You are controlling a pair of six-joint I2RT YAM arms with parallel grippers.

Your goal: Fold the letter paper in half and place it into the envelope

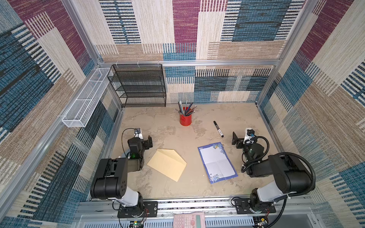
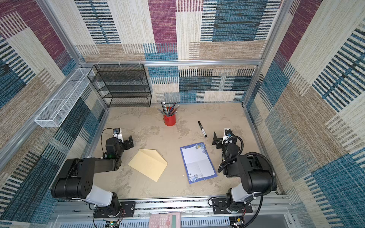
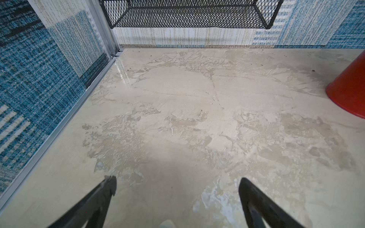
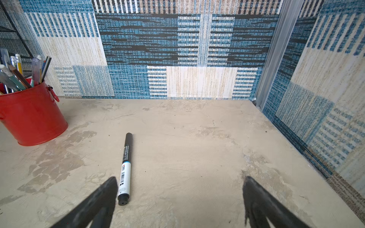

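The letter paper [image 1: 217,162], white with a blue floral border, lies unfolded on the right half of the table, a crease across its middle. To its left rests the cream envelope [image 1: 167,164], turned at an angle with its flap [image 2: 154,153] toward the back. My left gripper is open over bare table, behind and left of the envelope. Behind and right of the letter paper, my right gripper stands open, empty between its fingers. Neither wrist view shows the paper or the envelope.
A black-and-white marker [image 4: 125,169] lies behind the letter paper. The red pen cup [image 1: 185,119] stands at the back centre, with a black mesh rack [image 1: 138,85] at the back left. Bare table separates envelope and paper.
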